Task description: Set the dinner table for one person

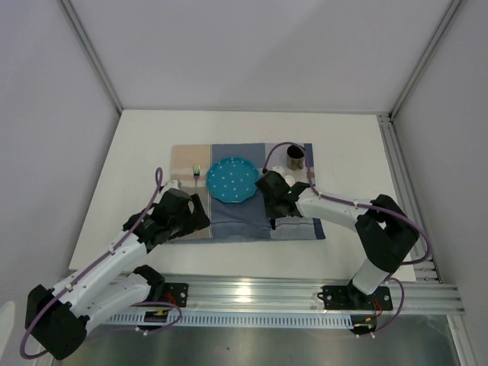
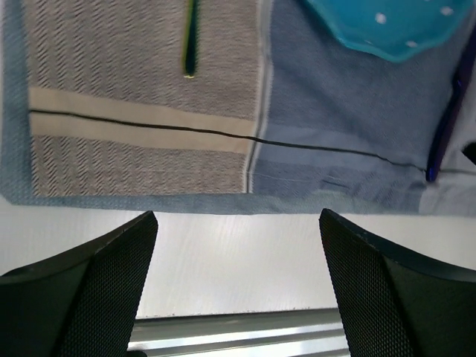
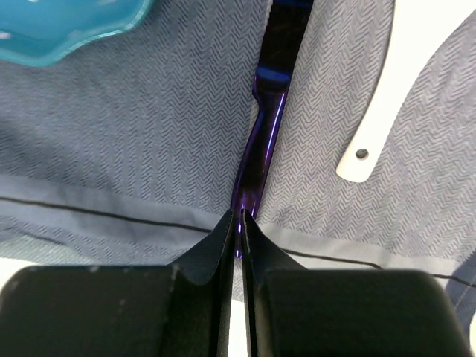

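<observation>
A striped cloth mat [image 1: 240, 229] lies on the white table with a teal dotted plate [image 1: 232, 180], a green fork [image 1: 197, 176] to its left and a dark metal cup [image 1: 295, 157] at back right. My left gripper [image 1: 197, 210] is open over the mat's left part, empty. My right gripper is shut on the handle end of a dark purple knife [image 3: 264, 134], which lies right of the plate. A white spoon [image 3: 387, 97] lies right of the knife; its far end is out of the right wrist view.
The white table [image 1: 126, 168] is clear around the mat. Walls enclose the sides and back. A metal rail [image 1: 244, 288] runs along the front edge.
</observation>
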